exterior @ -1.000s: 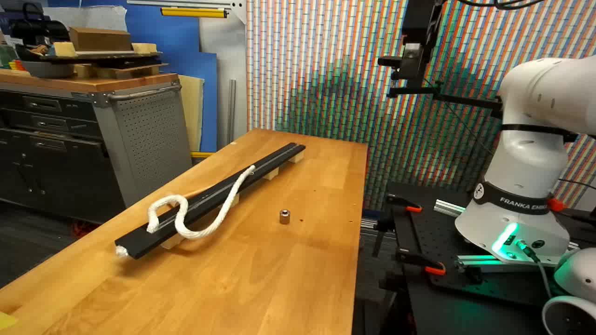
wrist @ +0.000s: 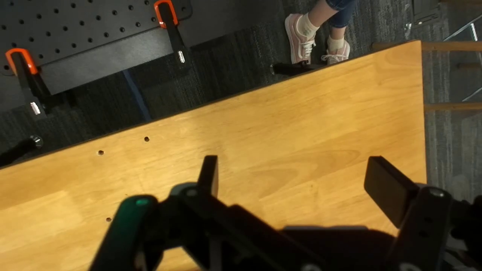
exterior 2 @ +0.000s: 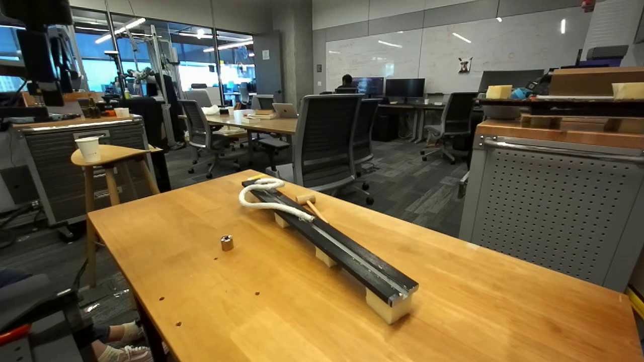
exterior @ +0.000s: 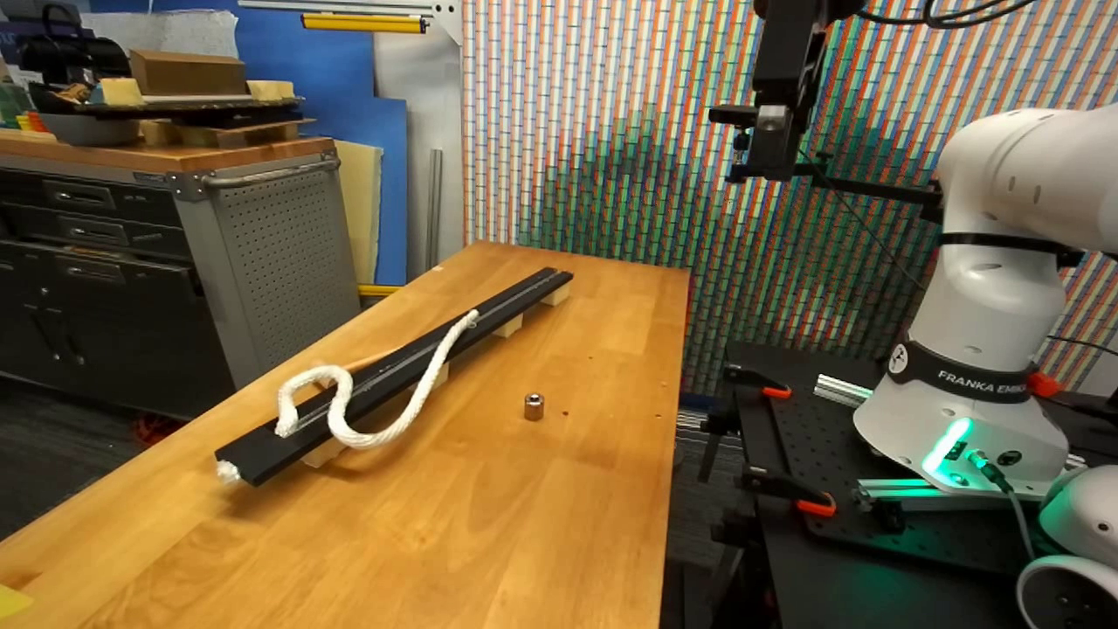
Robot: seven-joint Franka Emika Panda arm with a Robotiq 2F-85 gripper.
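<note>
A white rope lies in curves over a long black grooved bar, part of it hanging off the side facing the robot. Pale blocks hold the bar up off the wooden table. By itself on the bare wood stands a small shiny metal cylinder. High above the table's robot side, my gripper is open, its fingers wide apart and only tabletop visible between them. Neither rope, bar nor cylinder shows in the wrist view.
Behind the bar lies a small wooden mallet. Orange-tipped clamps grip the robot's black base, across a gap from the table. A person's feet are near the table edge. Much of the tabletop is clear.
In exterior view 1 the gripper's shape against the wall differs slightly at its lower end. Rope, bar and cylinder have stayed put.
</note>
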